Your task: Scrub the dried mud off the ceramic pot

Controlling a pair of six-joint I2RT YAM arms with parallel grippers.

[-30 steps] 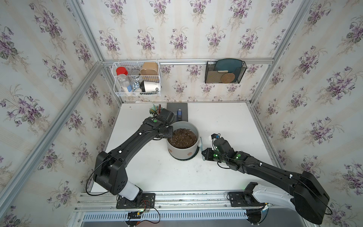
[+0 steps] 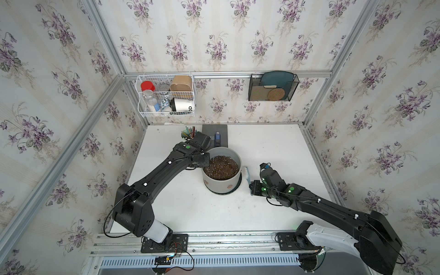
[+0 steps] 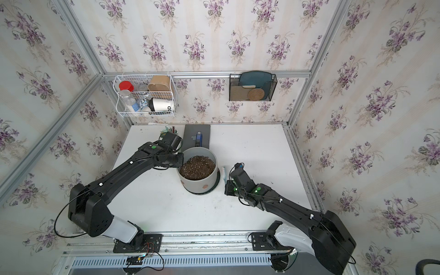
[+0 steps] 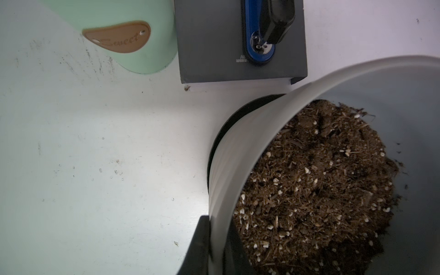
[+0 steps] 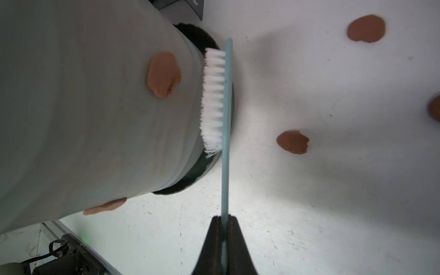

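A grey ceramic pot (image 2: 221, 181) of dark soil stands on a dark saucer (image 5: 190, 176). My left gripper is shut on its left rim, seen in the left wrist view. My right gripper is shut on the thin light-blue handle of a brush (image 5: 212, 100), whose white bristles face the pot's right side, very close; contact is unclear. Tan mud patches show on the pot wall, one (image 5: 163, 74) beside the brush and one (image 5: 104, 207) lower in the right wrist view. Several similar brown pieces (image 5: 292, 142) appear to the right of the brush.
A dark grey box (image 4: 206, 55) with a blue item stands behind the pot, beside a mint-green holder (image 4: 146, 59). Wire racks (image 2: 272, 98) hang on the back wall. The table (image 2: 275, 137) is clear at the back right and front.
The right gripper with the brush moved slightly away from the pot over the last second. The left arm and pot are unchanged.
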